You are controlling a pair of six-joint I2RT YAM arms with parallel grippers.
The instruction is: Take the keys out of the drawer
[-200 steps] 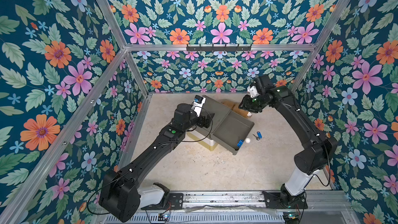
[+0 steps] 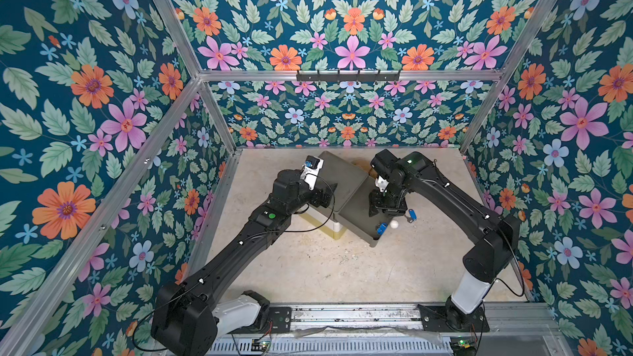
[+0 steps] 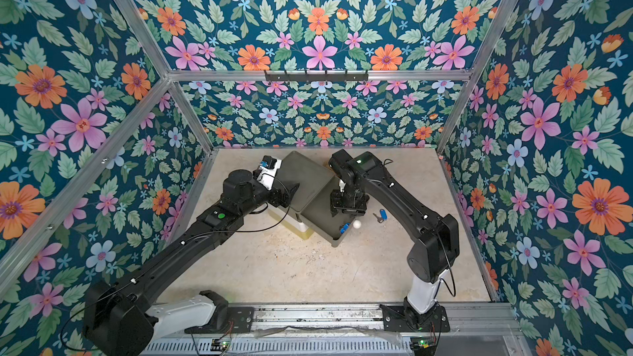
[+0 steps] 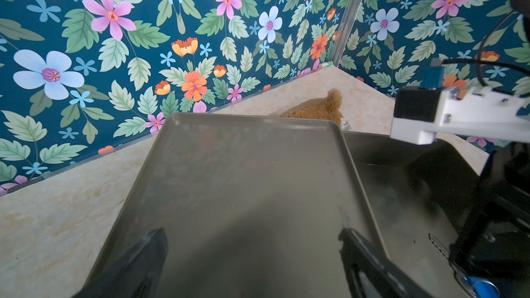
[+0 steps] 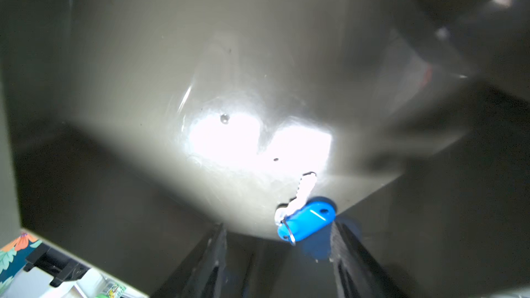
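Note:
Keys with a blue tag (image 5: 307, 221) lie on the floor of the grey drawer (image 5: 220, 66), near a corner; in the top left view their blue tag (image 2: 381, 228) shows at the drawer's near end. My right gripper (image 2: 382, 209) is open and reaches down into the drawer. From the right wrist view, the tag appears between its spread fingertips, with no grip on it. My left gripper has its fingers apart over the flat grey top of the drawer unit (image 4: 248, 176), with nothing between them.
A second set of keys with a blue tag (image 3: 382, 214) lies on the table right of the drawer. A white ball (image 3: 356, 224) is by the drawer's near corner. Something brown and fluffy (image 4: 317, 107) sits behind the unit. The front table is mostly clear.
My right gripper has come from behind the drawer's far right corner, forward and left into the drawer. The left arm has shifted only slightly. The keys appear unmoved.

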